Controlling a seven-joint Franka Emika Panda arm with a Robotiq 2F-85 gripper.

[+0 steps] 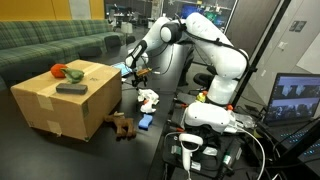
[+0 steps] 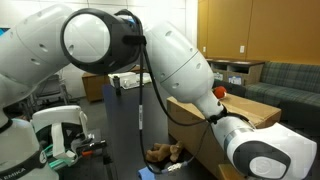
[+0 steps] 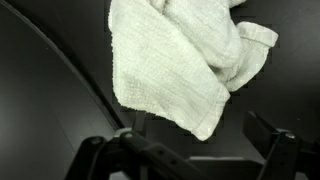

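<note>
A crumpled white cloth (image 3: 170, 65) lies on the dark table, filling the upper middle of the wrist view. My gripper is open over its near edge, its dark fingers (image 3: 285, 148) apart at the bottom of the picture. Nothing is held between them. From exterior view 1, the cloth (image 1: 149, 100) shows as a pale heap close to the end of my outstretched white arm. The arm blocks much of the table in exterior view 2, where I cannot make out the cloth clearly.
A large cardboard box (image 1: 65, 105) stands left of the cloth, with a red object (image 1: 58, 71) and a dark block (image 1: 72, 89) on top. Brown items (image 1: 124, 126) and a blue block (image 1: 146, 122) lie on the table in front. A laptop (image 1: 295, 95) sits at the right.
</note>
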